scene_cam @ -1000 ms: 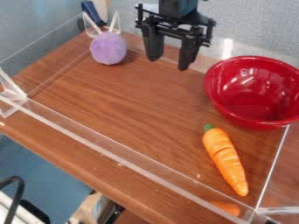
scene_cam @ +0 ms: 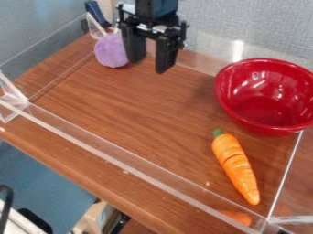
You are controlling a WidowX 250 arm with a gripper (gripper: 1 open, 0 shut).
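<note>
My black gripper [scene_cam: 152,53] hangs at the top middle, open, with its two fingers spread and pointing down. Just left of it, partly behind its left finger, a purple round object [scene_cam: 109,52] rests on the wooden surface [scene_cam: 134,119]. A red bowl [scene_cam: 263,95] sits at the right. An orange toy carrot [scene_cam: 235,167] with a green top lies below the bowl.
Clear low walls [scene_cam: 123,162] border the wooden surface. The carrot's reflection [scene_cam: 235,217] shows in the clear wall at the bottom edge. The middle of the surface is free. A blue-grey area lies at the lower left.
My gripper has moved left, from the upper middle toward the purple object. The other objects look unmoved.
</note>
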